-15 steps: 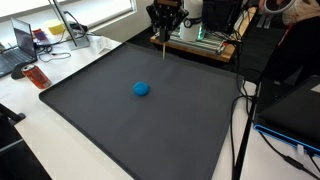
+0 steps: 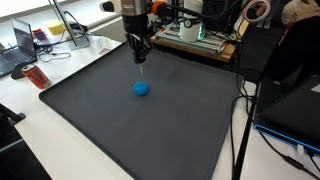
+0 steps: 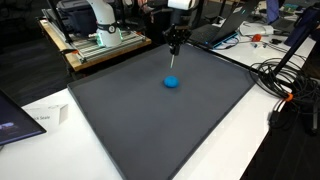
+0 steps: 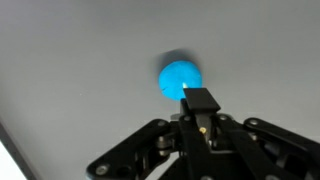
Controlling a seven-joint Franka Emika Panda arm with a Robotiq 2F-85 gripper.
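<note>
A round blue object (image 2: 141,88) lies on the dark mat, also seen in exterior view 2 as a blue disc (image 3: 171,82). My gripper (image 2: 138,60) is shut on a thin pale stick (image 3: 173,61) that points down toward it. In exterior view 1 the stick's lower end shows just above the blue object, with a small gap. From the wrist, the blue object (image 4: 179,77) lies just beyond the closed fingers (image 4: 201,99), and a small white tip overlaps it. The upper end of the stick is hidden by the fingers.
Most of the dark mat (image 2: 150,130) is bare around the blue object. An orange-red can (image 2: 36,77) and a laptop (image 2: 20,52) stand off its left side. A black cable (image 2: 238,105) runs by its right edge. Behind is a wooden-edged shelf (image 3: 95,48) with several items.
My gripper, holding the stick, has moved left and toward the camera of exterior view 1, from the mat's back edge to over the blue object. The blue object has stayed put.
</note>
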